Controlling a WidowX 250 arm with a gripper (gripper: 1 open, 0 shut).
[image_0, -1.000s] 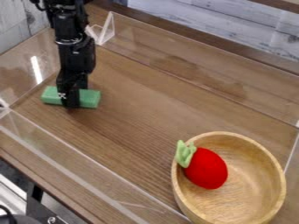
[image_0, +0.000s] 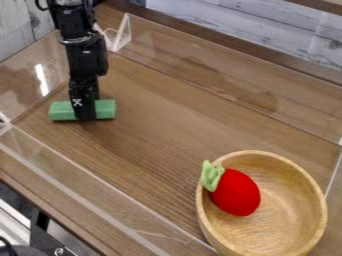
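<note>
My black gripper (image_0: 83, 105) reaches down from the top left onto a green block (image_0: 62, 111) lying on the wooden table (image_0: 160, 100), and is shut on it; the fingertips partly cover the block's middle. At the lower right, a wooden bowl (image_0: 274, 225) holds a red fruit or vegetable (image_0: 235, 195) with a green top.
The middle and back of the table are clear. The table's near edge runs along the lower left, and a pale wall or panel stands at the upper left behind the arm.
The gripper and green block have shifted very slightly since a second ago, the block now lying a little straighter. The bowl and its contents have not moved.
</note>
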